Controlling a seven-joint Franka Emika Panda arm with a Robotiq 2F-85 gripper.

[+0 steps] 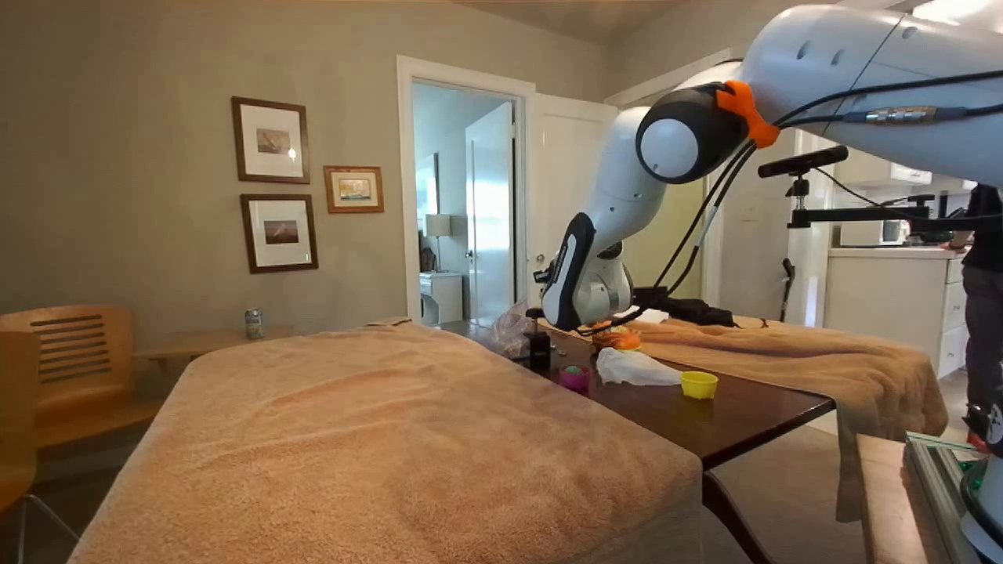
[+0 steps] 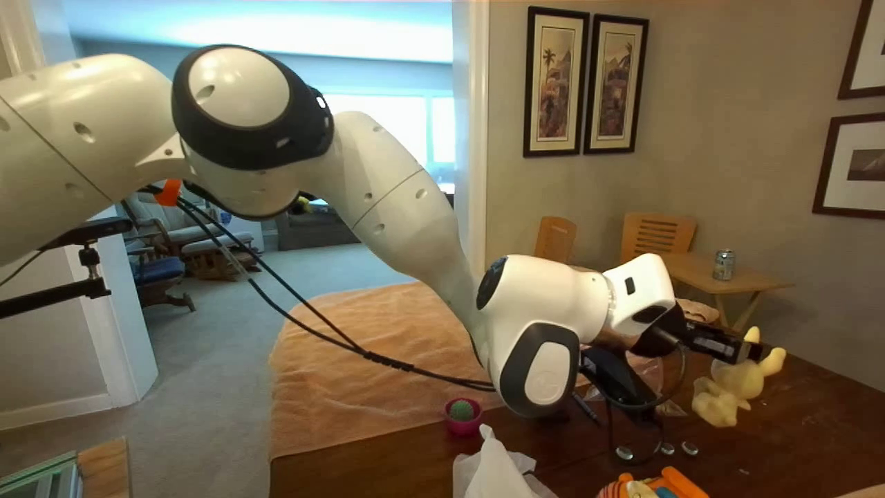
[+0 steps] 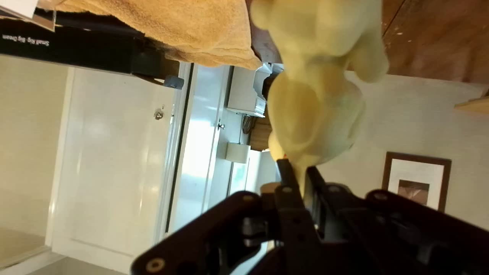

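My gripper is shut on one narrow end of a pale yellow, figure-shaped toy (image 3: 316,110), which fills the upper middle of the wrist view. In exterior view 2 the yellow toy (image 2: 734,386) hangs tilted from the fingertips, over the far end of the dark table; whether it touches the surface I cannot tell. The gripper (image 2: 753,353) points away to the right there. From exterior view 1 the fingers and the toy are hidden behind the arm's wrist.
On the dark table (image 1: 743,413) are a yellow cup (image 1: 698,385), a white plastic bag (image 1: 635,367), a magenta cup (image 1: 574,379) holding something green, a black upright object (image 1: 538,349) and an orange toy (image 2: 655,485). Towel-covered surfaces flank it. The table's near right end is bare.
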